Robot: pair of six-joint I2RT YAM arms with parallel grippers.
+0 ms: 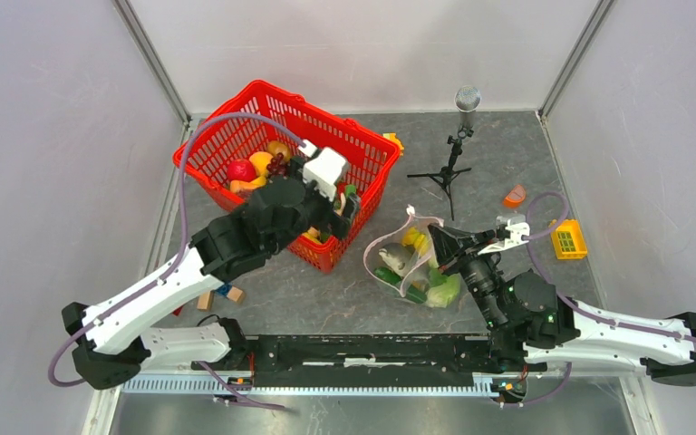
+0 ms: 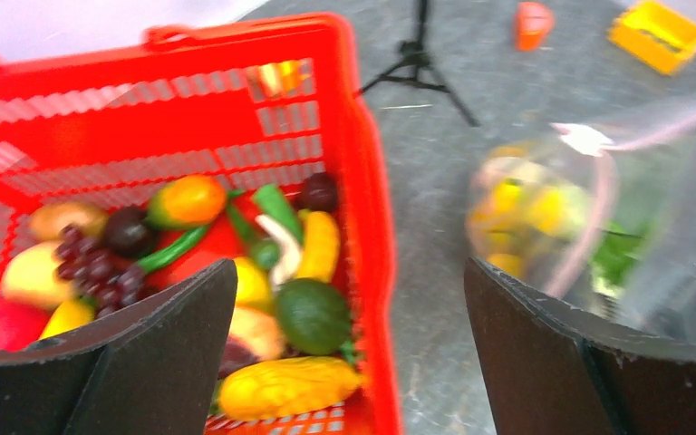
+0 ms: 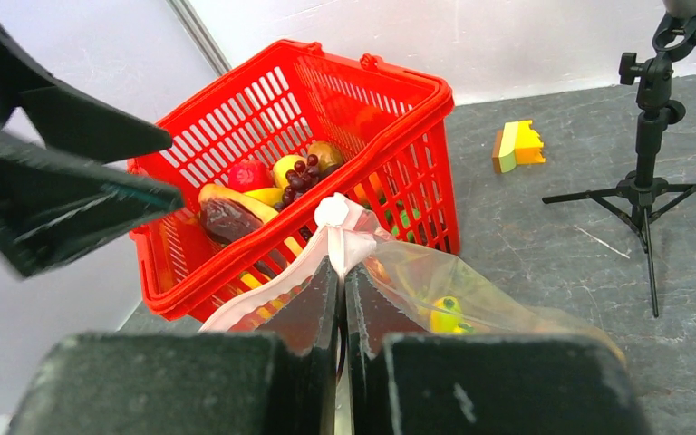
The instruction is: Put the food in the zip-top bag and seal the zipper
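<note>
The clear zip top bag [image 1: 373, 246] stands on the table with its pinkish-edged mouth spread open. Inside it show a yellow piece of food [image 1: 416, 238], a dark green one and a leafy light-green one. My right gripper is shut on the bag's rim, with the pale film pinched between its fingertips. Over the right side of the red basket [image 2: 372, 227] hangs my left gripper, open and empty. Under it in the basket lie a dark green avocado-like piece [image 2: 313, 315], a wrinkled yellow one [image 2: 288, 388] and dark grapes [image 2: 100, 272].
Behind the bag stands a black tripod [image 1: 451, 177]. A small yellow crate [image 1: 569, 239] and an orange piece [image 1: 515, 196] lie to the right. Small wooden blocks [image 1: 235, 294] sit at the front left. Bare table separates basket and bag.
</note>
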